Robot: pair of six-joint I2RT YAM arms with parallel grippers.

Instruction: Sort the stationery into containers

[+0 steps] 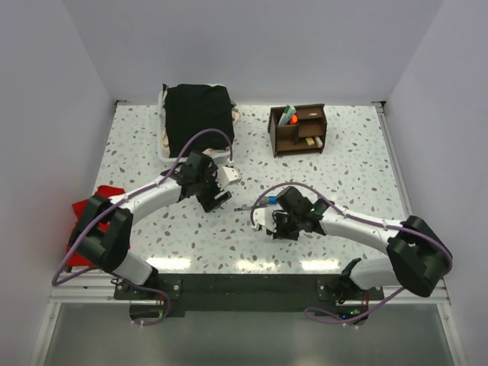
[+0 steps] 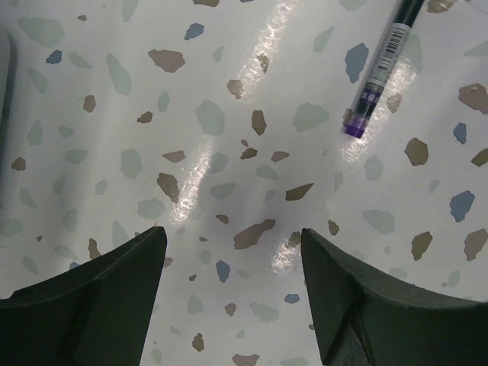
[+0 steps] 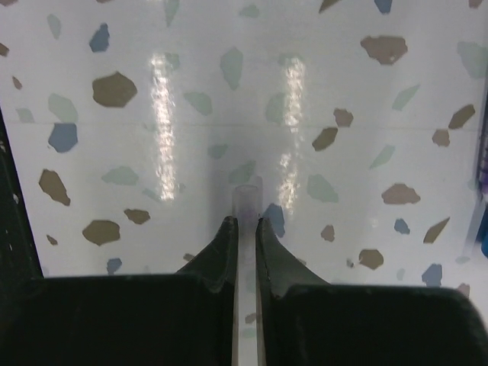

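A small clear tube-like piece (image 3: 246, 200) is pinched between the fingertips of my right gripper, its rounded end sticking out ahead. My left gripper stands open over bare table, nothing between its fingers. Ahead of it and to the right lies a dark pen (image 2: 385, 67) with a barcode label and purple end. From above, a blue item (image 1: 272, 200) shows beside the right gripper, partly hidden by it. The brown desk organizer (image 1: 284, 148) at the back holds a green item (image 1: 287, 115) and an orange one (image 1: 293, 120).
A white basket (image 1: 163, 136) with black cloth (image 1: 200, 114) over it stands at the back left. Red material (image 1: 79, 258) lies by the left edge, near the left arm. Speckled table is free at the right and along the front.
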